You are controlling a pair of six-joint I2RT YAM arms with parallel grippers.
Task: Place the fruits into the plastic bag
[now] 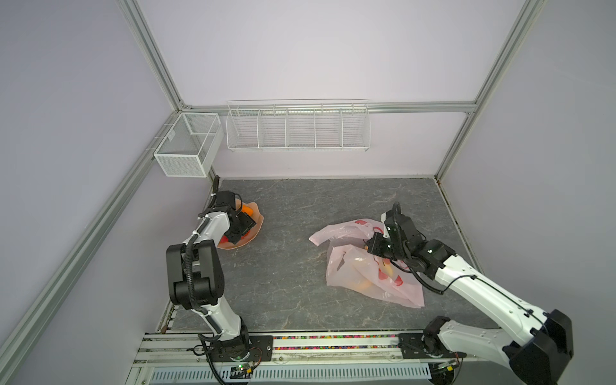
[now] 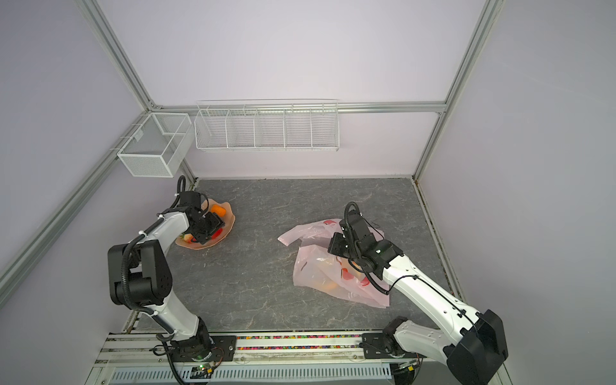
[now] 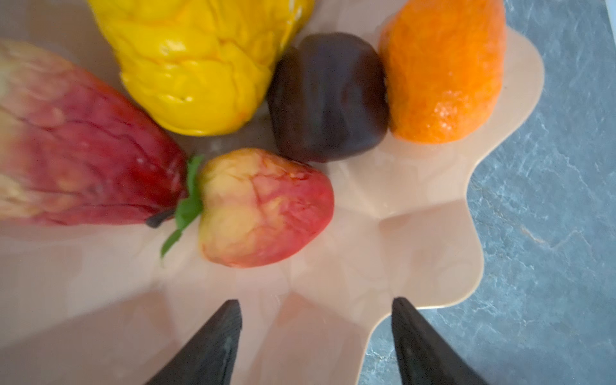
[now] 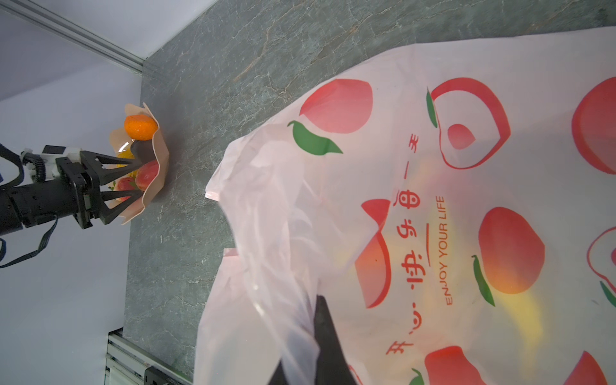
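The scalloped peach-coloured plate (image 2: pixel 226 232) stands at the left of the table. In the left wrist view it holds a small red-yellow fruit (image 3: pixel 266 208), a dark round fruit (image 3: pixel 328 96), an orange (image 3: pixel 446 70), a yellow fruit (image 3: pixel 202 57) and a larger red fruit (image 3: pixel 83 141). My left gripper is open over the plate's rim side, beside the small red-yellow fruit, nothing gripped. Over at the right, the pink plastic bag (image 1: pixel 349 269) lies with its mouth to the left. My right gripper is shut on its film, lifting a fold.
Yellowish shapes (image 4: pixel 529 320) show through the bag's film. Grey table (image 1: pixel 282 256) lies clear between plate and bag. A white wire rack (image 1: pixel 298 128) and a white basket (image 1: pixel 189 144) hang on the walls above.
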